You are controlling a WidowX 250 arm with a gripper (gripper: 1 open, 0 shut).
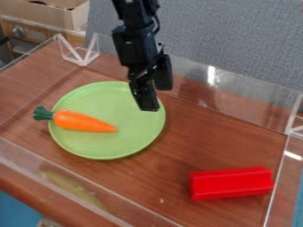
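Note:
My black gripper [153,87] hangs over the upper right part of a green plate [130,136], its fingers pointing down and apart, with nothing visible between them. An orange carrot with a green top [83,121] lies on the left part of the plate. A red block [231,183] lies on the wooden table at the lower right, well apart from the plate and gripper.
Clear low walls [249,94] edge the wooden table [201,142]. White brackets stand at the back left and at the right. A cardboard box [42,12] is outside at the upper left. The middle right of the table is free.

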